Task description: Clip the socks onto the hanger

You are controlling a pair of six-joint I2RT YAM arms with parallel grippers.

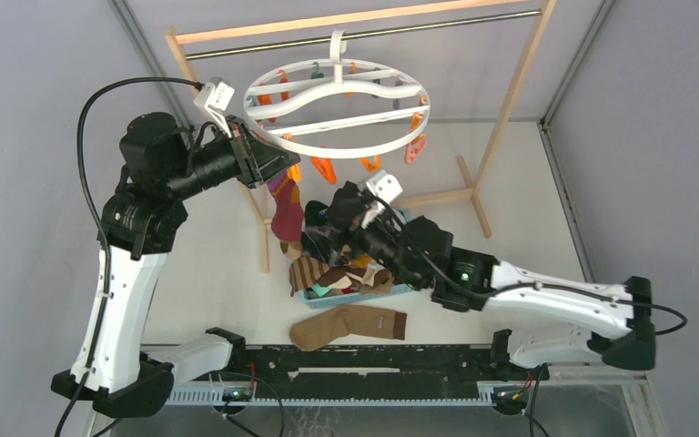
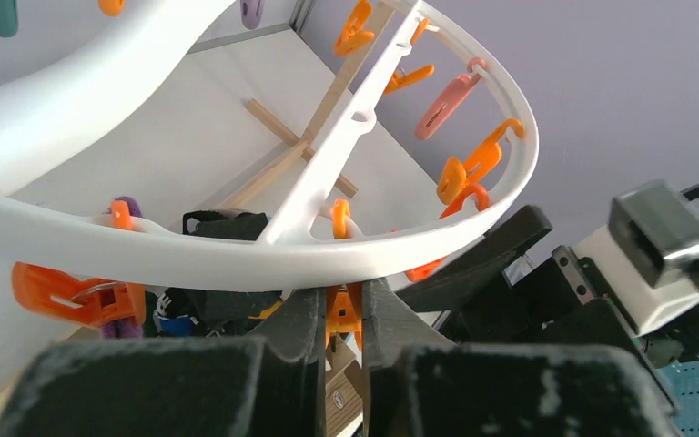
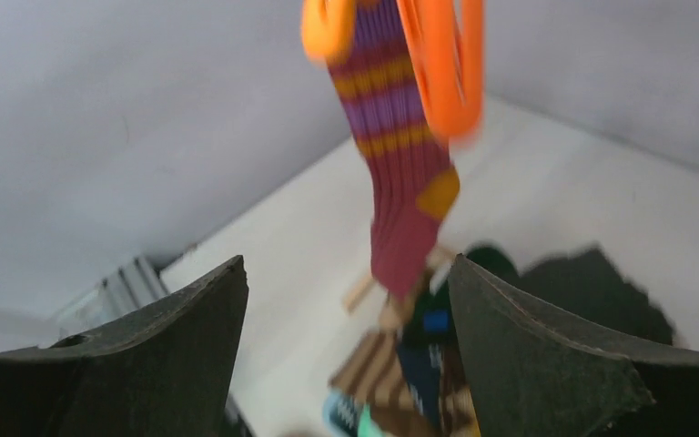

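Note:
The white round hanger (image 1: pixel 273 143) hangs from a rail, with several coloured clips around its rim. A maroon, purple and yellow striped sock (image 1: pixel 287 209) hangs under the rim near the left gripper. In the left wrist view, purple cloth (image 2: pixel 124 329) shows beside an orange clip (image 2: pixel 77 296). My left gripper is shut on another orange clip (image 2: pixel 342 319) just below the rim. Apart from the sock (image 3: pixel 405 187), my right gripper stands open below the hanger, nothing between its fingers. The sock's top edge is hidden.
A blue basket (image 1: pixel 359 297) full of mixed socks stands on the floor beneath the right arm. In front of it lies a brown sock (image 1: pixel 350 325). The wooden rack (image 1: pixel 510 100) frames the hanger, and floor at the right is clear.

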